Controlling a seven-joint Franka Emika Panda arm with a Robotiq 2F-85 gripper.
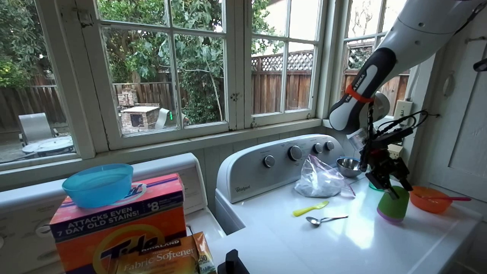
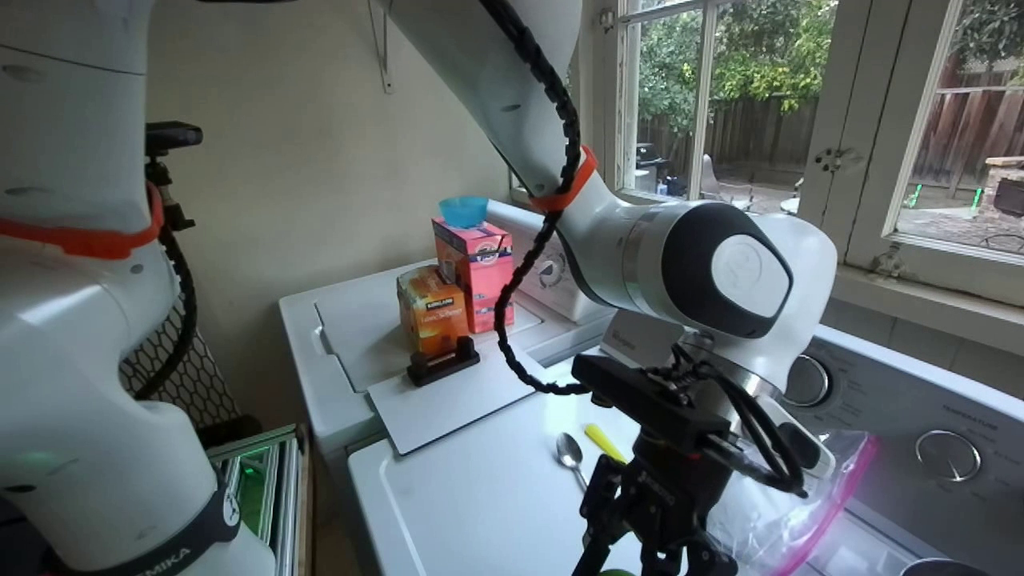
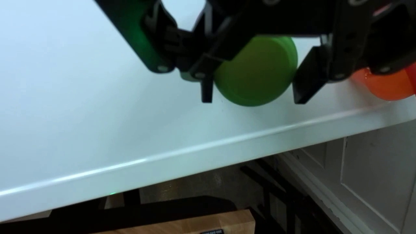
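A green cup [image 1: 391,206] with purple at its lower rim stands upside down near the front right of the white washer top. Its round green end [image 3: 257,74] faces up in the wrist view, partly covered by the gripper's body. My gripper [image 1: 400,190] points down over it, the fingers [image 3: 207,90] spread to either side of the cup. Both fingertips lie very close to its sides, and whether they touch is hard to tell. In exterior view 2 only a sliver of green shows below the gripper.
An orange bowl [image 1: 429,201] with a red-handled utensil sits right of the cup. Behind are a metal bowl [image 1: 350,167] and a plastic bag [image 1: 319,180]. A yellow knife [image 1: 310,208] and a spoon [image 1: 325,220] lie left. The washer's front edge [image 3: 218,144] is close.
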